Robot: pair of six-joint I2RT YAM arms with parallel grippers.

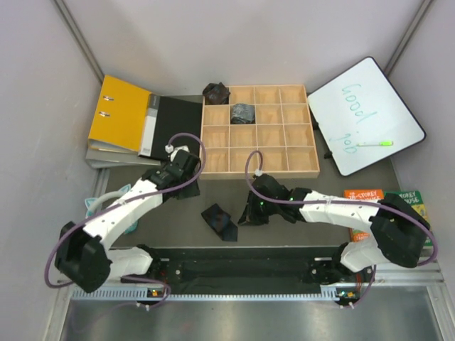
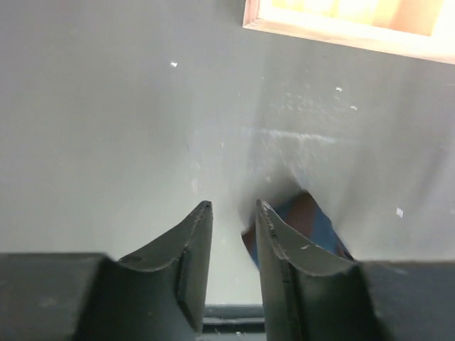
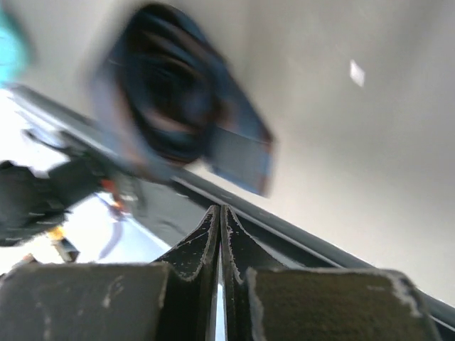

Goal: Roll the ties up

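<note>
A dark blue and brown tie [image 1: 216, 219] lies on the table near the front edge, a flat end trailing toward the right. In the right wrist view the tie [image 3: 174, 82] is coiled loosely with a flat tail, partly blurred. My left gripper [image 1: 188, 192] is above and left of it, its fingers [image 2: 195, 249] part open with nothing between them; beyond its right finger the tie [image 2: 311, 220] shows partly. My right gripper [image 1: 244, 217] hangs just right of the tie. Its fingertips [image 3: 213, 222] are shut together, and nothing shows between them.
A wooden compartment box [image 1: 259, 174] stands behind, holding a dark roll [image 1: 216, 94] and a greyer roll [image 1: 242, 114]. Binders [image 1: 124, 114] and headphones [image 1: 106, 199] lie left. A whiteboard [image 1: 366, 117] and books [image 1: 364, 194] occupy the right. Bare table, except for the tie, lies between box and front edge.
</note>
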